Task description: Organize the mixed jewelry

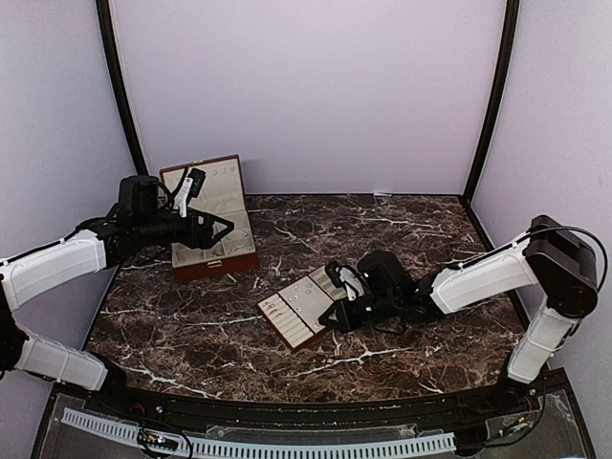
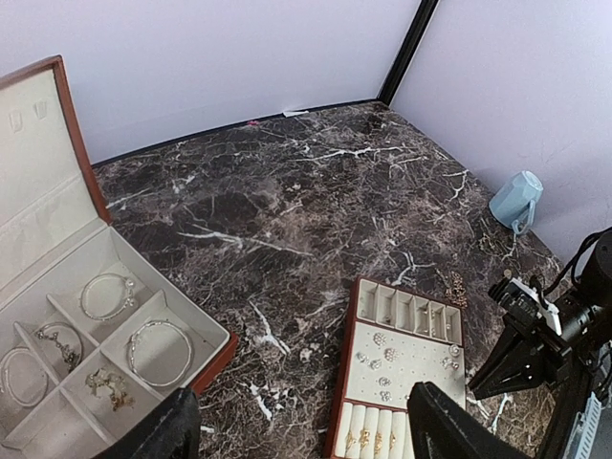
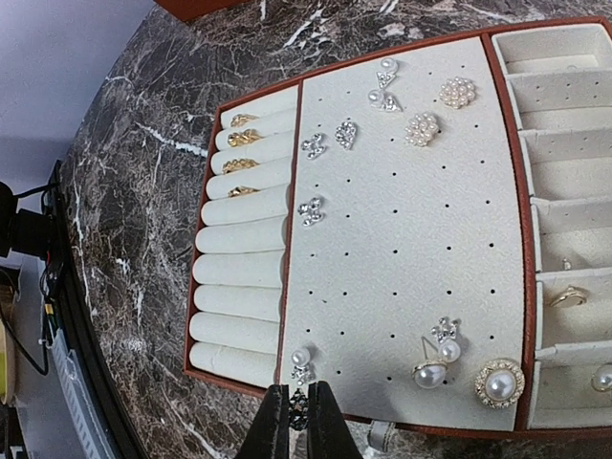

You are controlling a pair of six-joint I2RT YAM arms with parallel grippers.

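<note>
A jewelry tray (image 3: 402,277) with ring rolls, a pin-holed panel and small compartments fills the right wrist view. Several gold rings (image 3: 243,139) lie in the upper rolls, and flower, crystal and pearl earrings sit on the panel. My right gripper is at the tray's near edge, its fingers (image 3: 331,426) slightly apart, right by a pearl-and-crystal earring (image 3: 301,359). Whether they touch it I cannot tell. A lidded jewelry box (image 1: 218,266) stands at the left, holding bracelets (image 2: 160,353) in its sections. Over that box my left gripper is wide open and empty.
A pale blue cup (image 2: 516,199) stands by the right wall, with some small jewelry (image 2: 456,289) on the marble behind the tray. Bare marble (image 1: 354,225) lies between box and back edge.
</note>
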